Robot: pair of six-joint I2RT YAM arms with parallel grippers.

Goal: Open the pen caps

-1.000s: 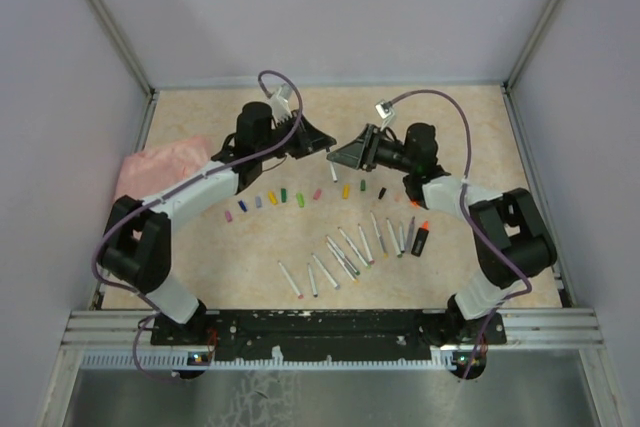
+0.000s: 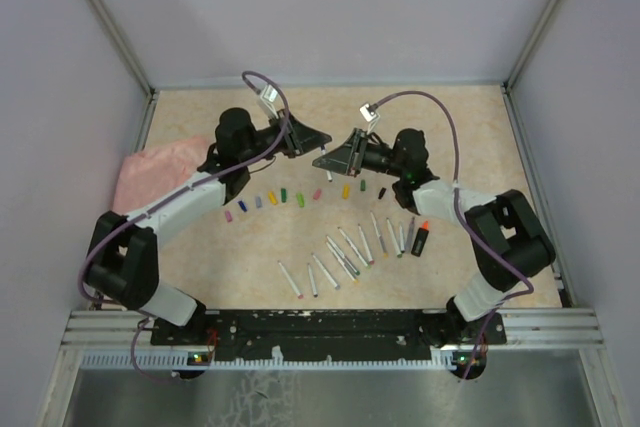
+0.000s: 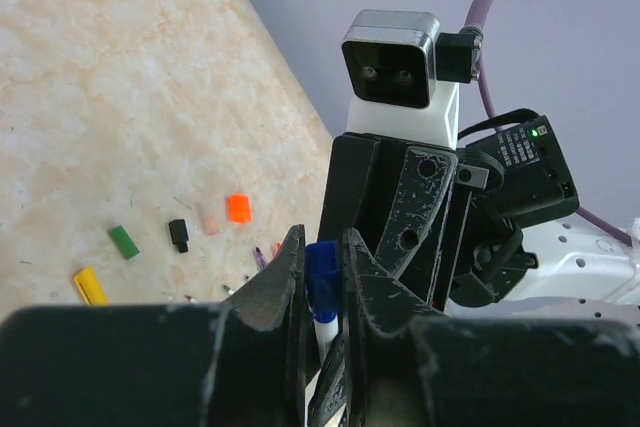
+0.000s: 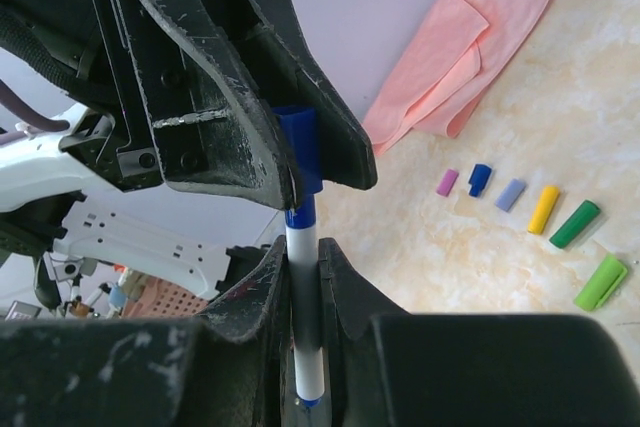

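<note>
Between the two grippers, near the middle of the top view, a white pen (image 4: 305, 317) with a blue cap (image 3: 322, 269) stands upright. My left gripper (image 2: 322, 142) is shut on the blue cap at the pen's top; my right gripper (image 2: 328, 161) is shut on the white barrel below it. In the right wrist view the cap (image 4: 300, 147) sits between the left gripper's black fingers, with a narrower blue section just beneath it.
Loose caps of several colours, such as yellow (image 4: 543, 207) and green (image 4: 575, 223), lie in a row on the table. Several pens (image 2: 290, 277) lie toward the front. A pink cloth (image 2: 155, 177) is at the left.
Both arms have moved slightly left and toward the front of the table, carrying the pen, still held between the two grippers.
</note>
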